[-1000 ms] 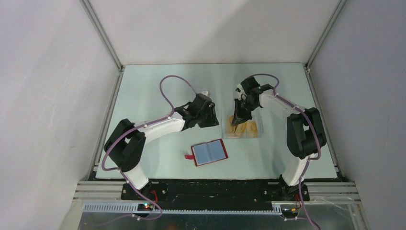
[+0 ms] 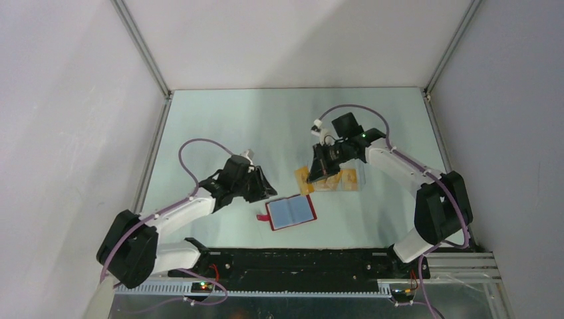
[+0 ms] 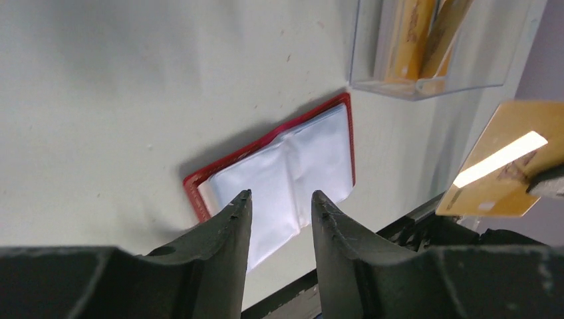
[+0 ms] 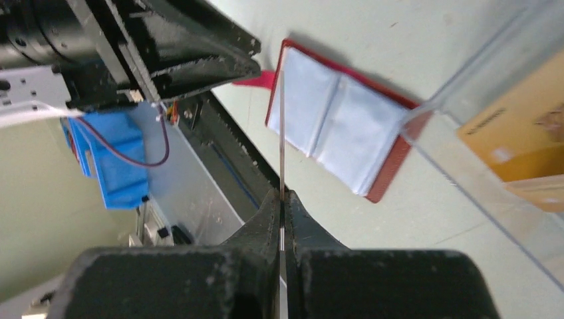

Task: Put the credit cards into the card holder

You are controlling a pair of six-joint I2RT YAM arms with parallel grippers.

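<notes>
A gold credit card [image 2: 302, 181] juts from my right gripper [image 2: 310, 178], which is shut on it. In the right wrist view this card [image 4: 282, 139] appears edge-on as a thin upright line between the fingertips. The left wrist view shows the card's [image 3: 532, 125] broad gold face with a glare stripe. The card holder [image 2: 291, 211] lies opened flat, red-edged with pale clear sleeves and a red tab at its left. My left gripper stands open above the holder [image 3: 256, 176] with nothing between its fingers. Other gold cards [image 2: 349, 178] lie in the clear box.
The clear box [image 3: 379, 86] stands behind and to the right of the holder, its near corner close to the holder's red edge. Free table surface [image 2: 219, 119] spreads to the left and back. The table's front edge runs just below the holder.
My right gripper has come left and forward out of the box area with a card now plainly showing. My left gripper has moved left and forward, closer to the holder.
</notes>
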